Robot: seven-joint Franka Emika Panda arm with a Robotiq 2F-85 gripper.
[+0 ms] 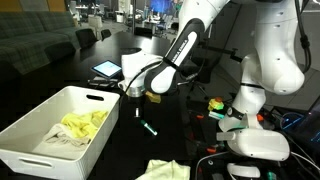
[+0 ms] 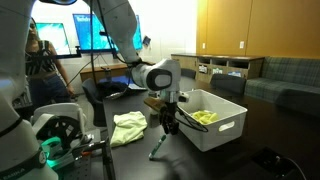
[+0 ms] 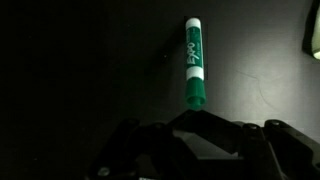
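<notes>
A green-and-white EXPO marker [image 3: 194, 60] runs upward from between my fingers in the wrist view, its green cap end at the fingers. My gripper is shut on that end. In the second exterior view the marker [image 2: 158, 147] hangs on a slant below the gripper [image 2: 169, 128], its lower end close to the black table. From the first exterior view the marker [image 1: 148, 127] also looks tilted, just beneath the gripper [image 1: 139, 115]. Whether its lower end touches the table, I cannot tell.
A white box [image 1: 28, 157] with yellow and pale cloths [image 1: 86, 124] stands close beside the gripper. Another cloth [image 1: 166, 171], pale yellow-green, lies at the table's front. A dark tablet-like object [image 1: 106, 69] sits behind. Bare table surrounds the marker.
</notes>
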